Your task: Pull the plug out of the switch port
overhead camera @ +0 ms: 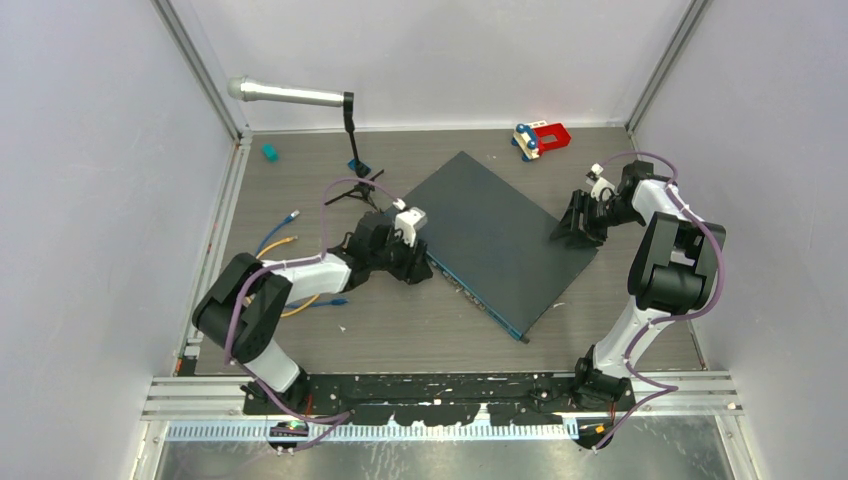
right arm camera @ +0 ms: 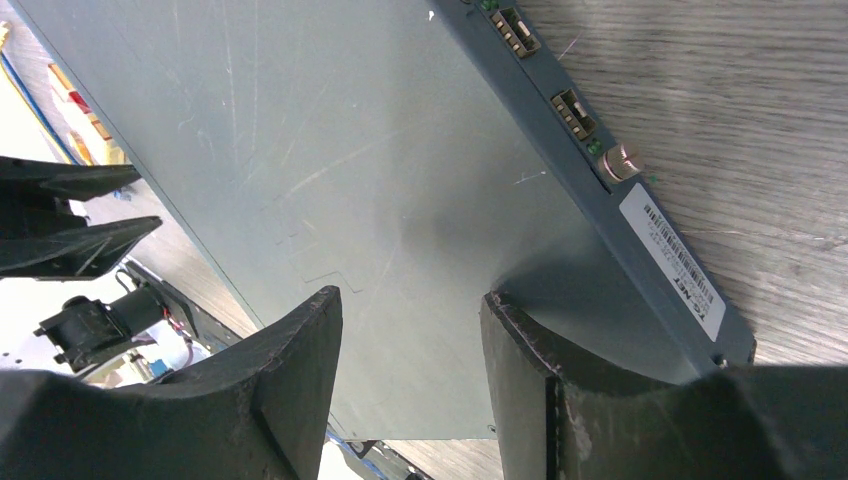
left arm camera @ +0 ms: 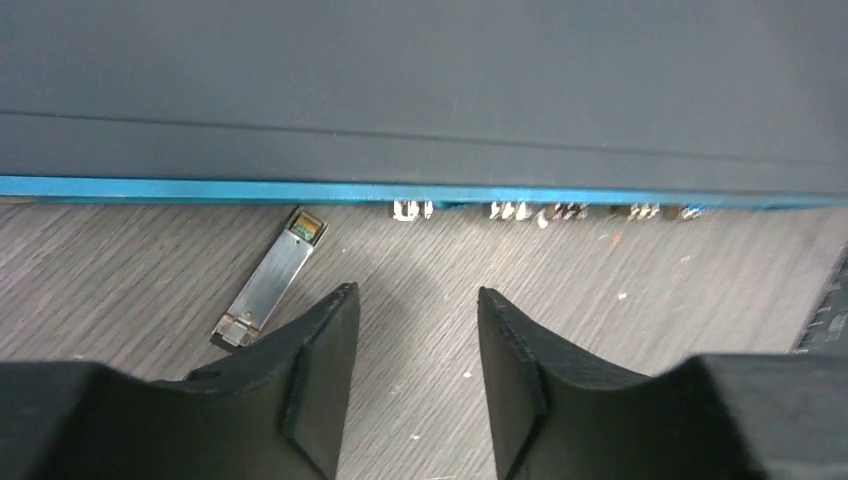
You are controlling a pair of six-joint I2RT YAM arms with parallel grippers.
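Note:
A flat dark grey switch (overhead camera: 500,240) with a blue front edge lies diagonally on the bench. In the left wrist view a metal transceiver plug (left arm camera: 268,278) lies on the wood just outside that edge (left arm camera: 150,187), between it and my left fingers. My left gripper is open, empty, beside the port side (overhead camera: 470,293). My right gripper is open above the switch top near its right end, nothing visible between its fingers.
A microphone on a stand (overhead camera: 290,94) is at the back left, a toy truck (overhead camera: 550,137) at the back right. Blue and yellow cables (overhead camera: 335,302) lie left. The front bench is clear.

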